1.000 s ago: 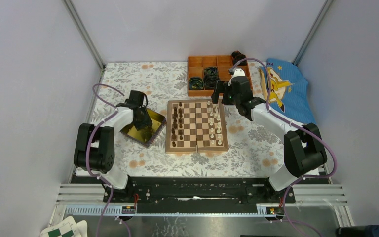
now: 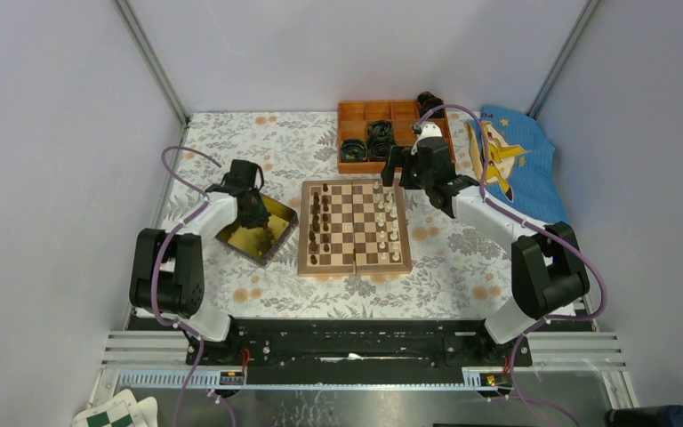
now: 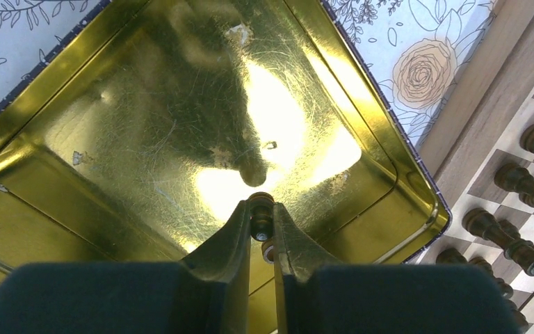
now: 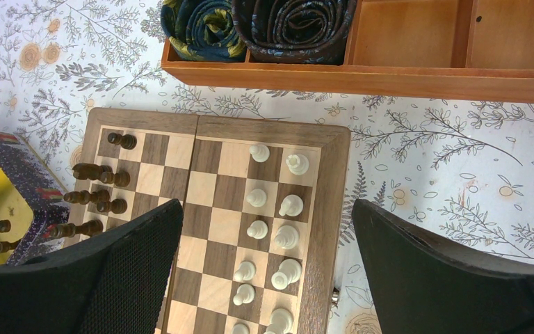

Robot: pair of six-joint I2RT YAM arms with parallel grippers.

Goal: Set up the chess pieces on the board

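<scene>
In the left wrist view my left gripper is shut on a dark chess piece [image 3: 261, 202], over the gold tin tray [image 3: 181, 125]. Another dark piece [image 3: 269, 252] shows partly behind the fingers. The chessboard [image 2: 352, 225] lies to the right of the tray. Dark pieces [image 2: 314, 227] line its left side and white pieces [image 4: 286, 237] its right side. My right gripper stands open above the white side, nothing between its widely spread fingers.
Behind the board stands an orange wooden organizer [image 2: 352, 116] with rolled ties [image 4: 292, 31] in it. A blue cloth [image 2: 520, 160] lies at the back right. Flowered table surface [image 2: 356, 302] is clear in front of the board.
My right arm stays still.
</scene>
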